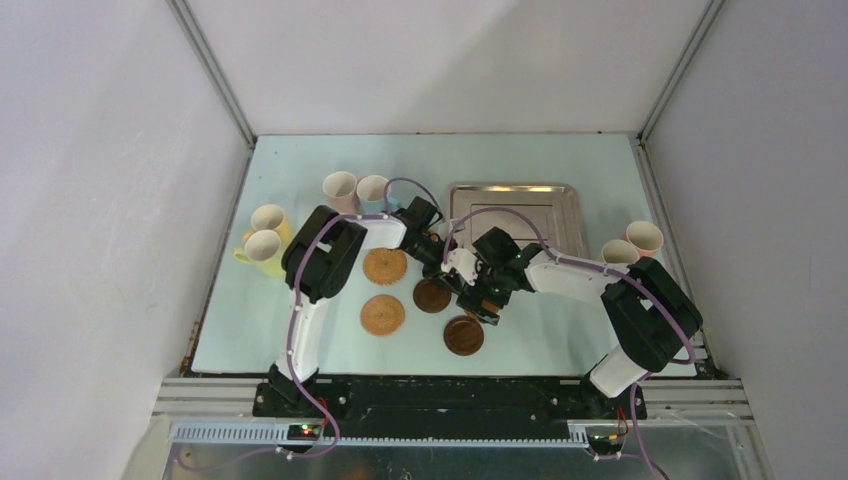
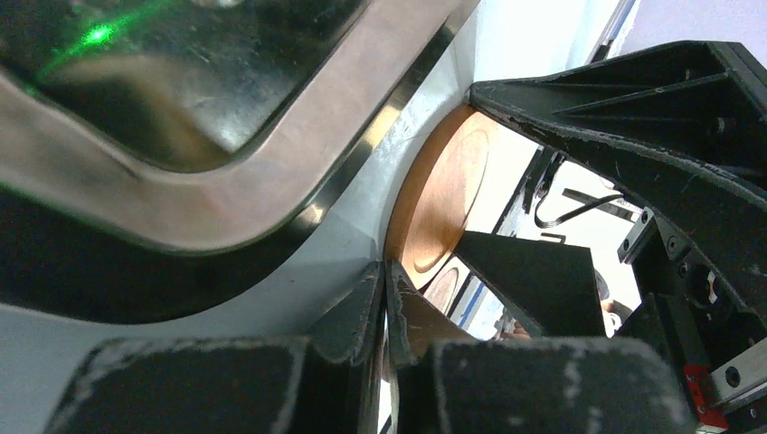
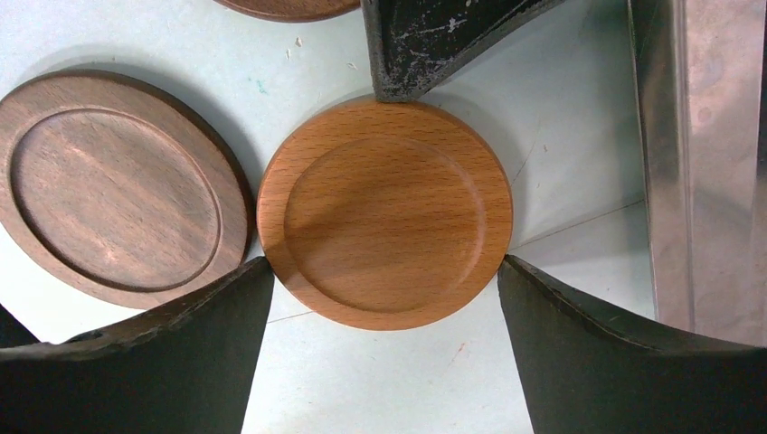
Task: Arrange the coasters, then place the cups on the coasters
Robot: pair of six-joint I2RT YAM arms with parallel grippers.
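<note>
A light wooden coaster (image 3: 384,212) lies between both grippers, its face toward the right wrist camera. The left gripper is shut at its rim, where its fingertips meet the wood. On either side of the coaster stand the fingers of my right gripper, tips at its two edges; whether they press on it is unclear. Cups are in the top view only: a pink cup (image 1: 340,190) and a blue cup (image 1: 373,192) at the back left, yellow cups (image 1: 265,252) at the left, pale cups (image 1: 644,237) at the right. No gripper is at a cup.
A metal tray (image 1: 572,215) stands just behind the grippers. Dark coasters (image 1: 463,338) and woven coasters (image 1: 382,315) lie at the front centre and left. Both arms are close together over the middle. Clear table (image 1: 545,340) shows at the front right.
</note>
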